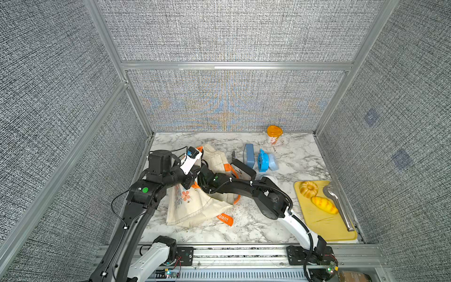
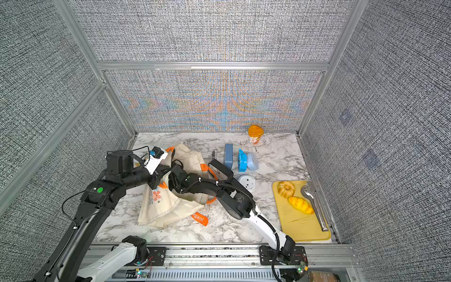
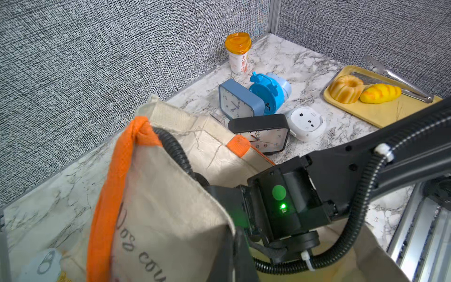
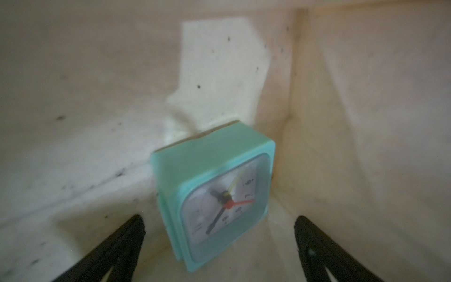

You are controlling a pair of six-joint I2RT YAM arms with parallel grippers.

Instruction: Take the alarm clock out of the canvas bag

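The mint-green alarm clock (image 4: 211,155) rests inside the canvas bag, dial tilted up, in the right wrist view. My right gripper reaches into the bag, open, with a dark fingertip (image 4: 129,235) on either side of the clock's lower part; neither appears to grip it. The cream canvas bag (image 1: 192,211) with orange trim lies slumped on the table's left half. At its mouth, my left gripper is shut on the cloth rim. Bag and arm hide the right gripper's fingers from above.
Right of the bag stand a black clock (image 3: 263,129), a blue clock (image 3: 239,101), a bright blue round item (image 3: 267,91) and a white round one (image 3: 306,123). A lidded cup (image 1: 274,134) is at the back. A yellow tray (image 1: 324,223) holds bread and tongs.
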